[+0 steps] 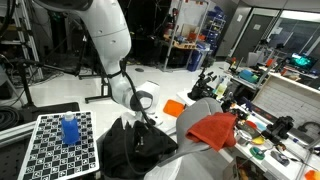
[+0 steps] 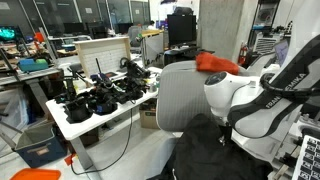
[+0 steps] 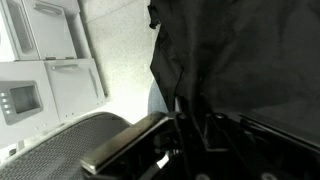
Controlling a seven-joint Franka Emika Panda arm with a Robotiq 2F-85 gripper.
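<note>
A black cloth lies heaped over the front of a grey chair, partly beside the checkered board. My gripper points down at the cloth's upper right part. In exterior view 2 the gripper reaches down to the same cloth. Dark folds of cloth fill much of the wrist view, right up to the gripper at the bottom. Dark fingers against dark cloth hide how far apart they stand and whether any fold lies between them.
A red cloth hangs over the grey chair's backrest. On the left a blue object stands on the checkered board. The cluttered white table occupies the left in exterior view 2.
</note>
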